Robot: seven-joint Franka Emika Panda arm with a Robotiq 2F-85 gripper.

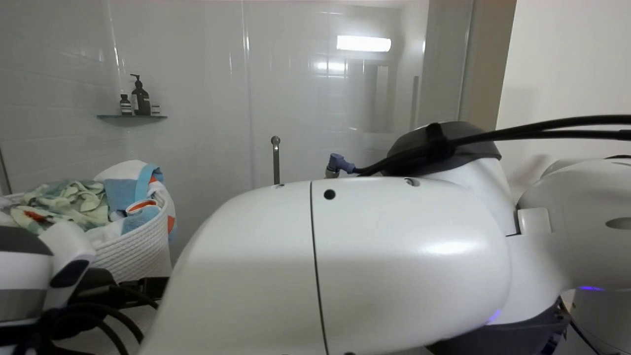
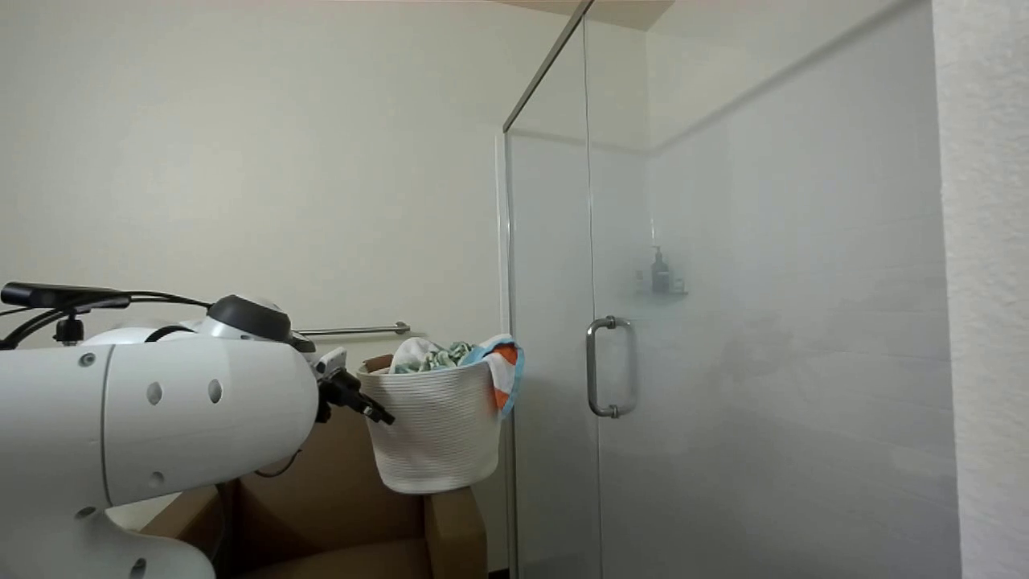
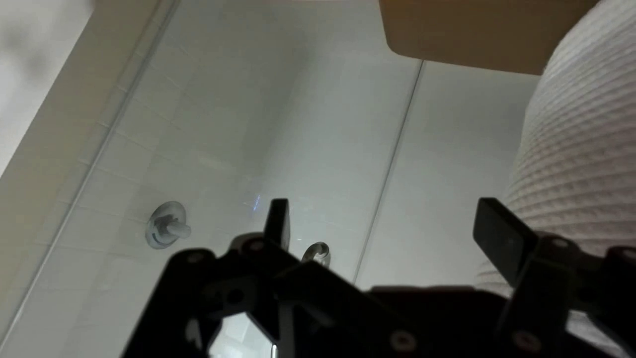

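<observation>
My gripper is open, its two dark fingers wide apart with only a distant view of the shower between them. In the second exterior view the gripper (image 2: pixel 378 410) points down and right in front of the white woven basket (image 2: pixel 431 434); touching or apart, I cannot tell. The basket (image 3: pixel 587 143) fills the right side of the wrist view, close to the right finger. Towels (image 1: pixel 71 204) are heaped in it. Farther off, the chrome handle (image 3: pixel 317 253) of the glass shower door shows beyond the left finger, partly hidden by the gripper.
The basket rests at a brown armchair (image 2: pixel 453 531). Behind it runs a towel bar (image 2: pixel 352 331). A glass door (image 2: pixel 772 405) closes off the shower, with bottles (image 2: pixel 660 273) on its corner shelf. In the first exterior view my arm (image 1: pixel 355 254) blocks much of the foreground.
</observation>
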